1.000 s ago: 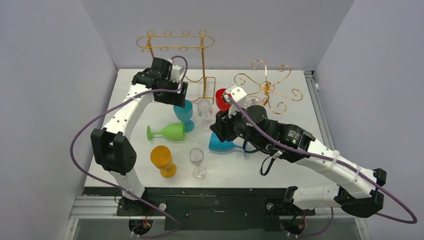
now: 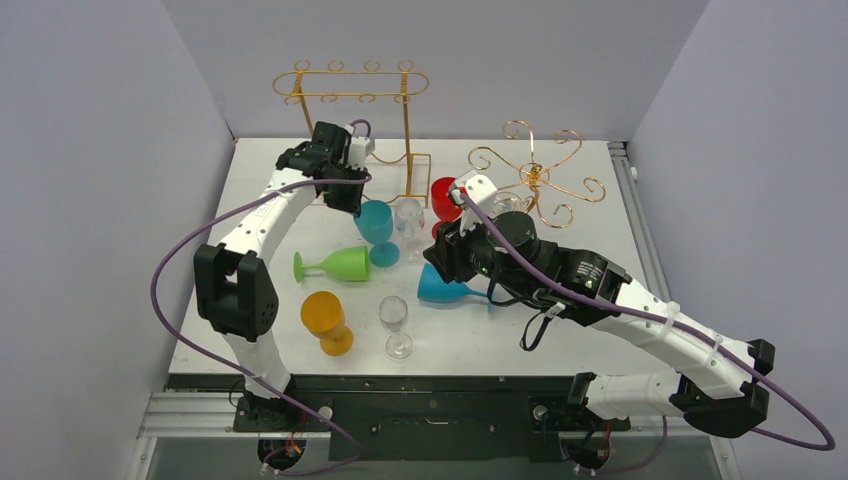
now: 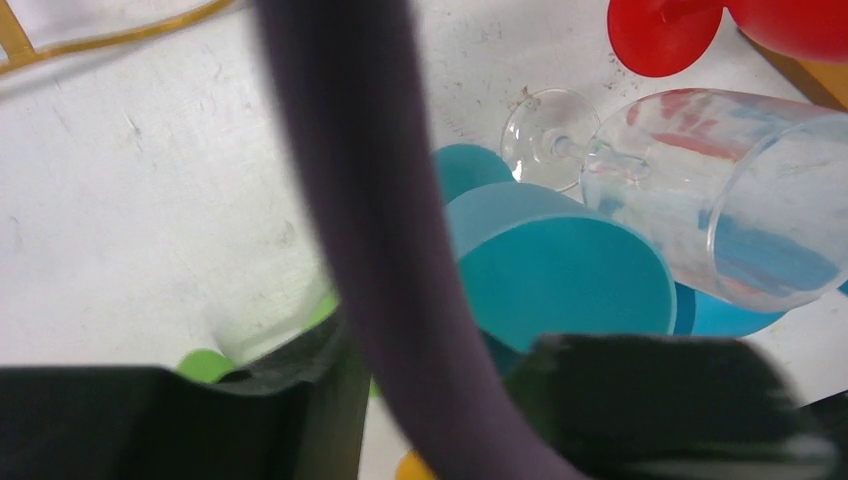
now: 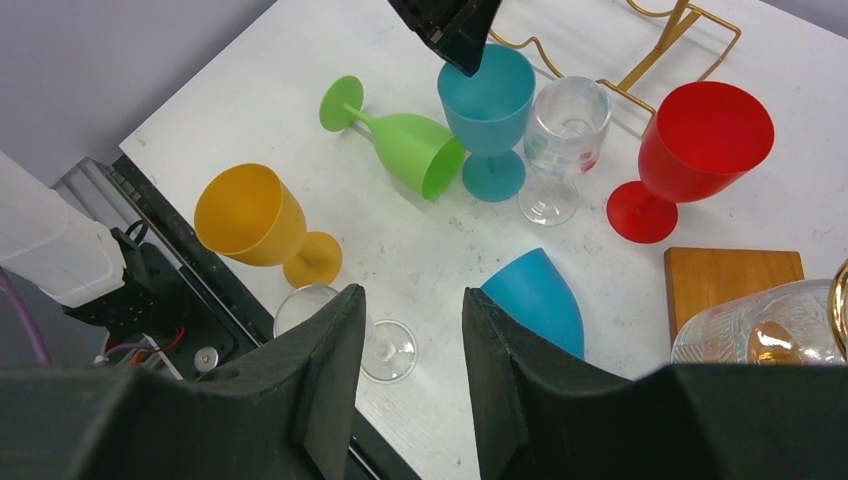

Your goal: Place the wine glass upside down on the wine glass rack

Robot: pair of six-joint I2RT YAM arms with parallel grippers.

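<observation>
Upright on the table, the teal wine glass (image 2: 374, 222) stands with its open bowl facing up. My left gripper (image 2: 345, 206) is at the back-left side of its bowl, its dark tip overlapping the rim in the right wrist view. The left wrist view shows the left fingers (image 3: 690, 405) apart, a purple cable crossing in front; contact with the teal glass is unclear. Open and empty, my right gripper hovers over the table above the fallen blue glass (image 4: 540, 300). A gold wine glass rack (image 2: 407, 130) stands at the back left, no glass hanging from it.
Close beside the teal glass stands a clear glass (image 2: 409, 216), with a red glass (image 4: 705, 140) farther right. A green glass (image 2: 348, 264) lies on its side. An orange glass (image 2: 323, 315) and another clear glass (image 2: 394, 314) are nearer the front. At right stands a curly gold rack (image 2: 535, 175).
Over the last second, my left gripper has shifted slightly right and its fingers have drawn closer together. The teal glass has slid a little to the right. My right arm has barely moved.
</observation>
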